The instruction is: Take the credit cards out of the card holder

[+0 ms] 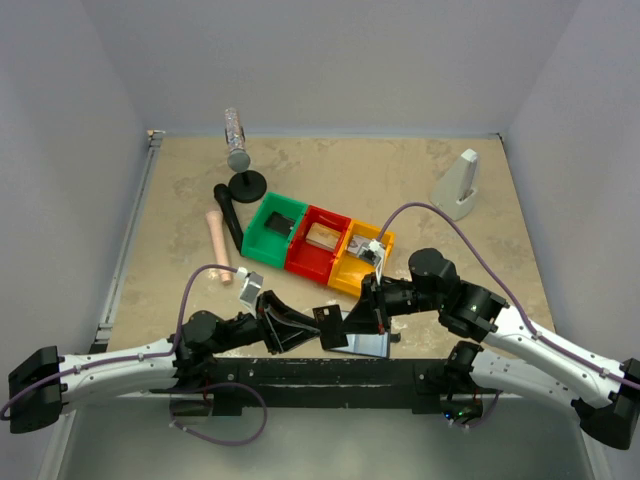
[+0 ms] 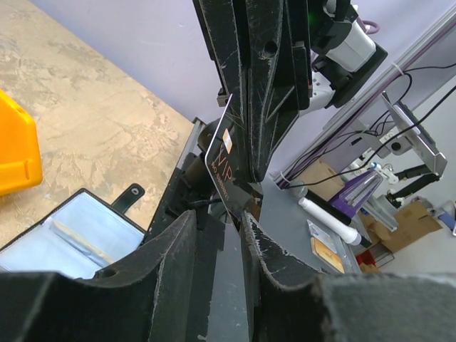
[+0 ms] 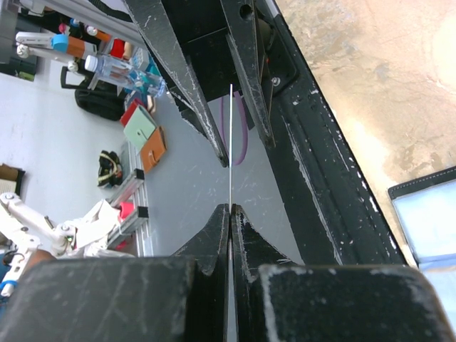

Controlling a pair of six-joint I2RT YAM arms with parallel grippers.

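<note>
A dark card [image 1: 330, 326] is held by my right gripper [image 1: 377, 318], which is shut on its edge; the right wrist view shows the card [image 3: 230, 142] edge-on as a thin line. My left gripper stands part open at the card's opposite side. One of its fingers [image 2: 251, 246] is close to the lower corner of the card [image 2: 226, 167]; whether they touch is unclear. Below them, the open card holder [image 1: 368, 345], pale blue-white inside with a black border, lies on the table, partly covered by the grippers in the top view.
Green [image 1: 263, 241], red [image 1: 305, 262] and orange [image 1: 347, 275] bins stand behind the grippers, each with something inside. A black microphone-like object [image 1: 228, 214] and a pinkish rod [image 1: 219, 248] lie at left. The table's right side is mostly clear.
</note>
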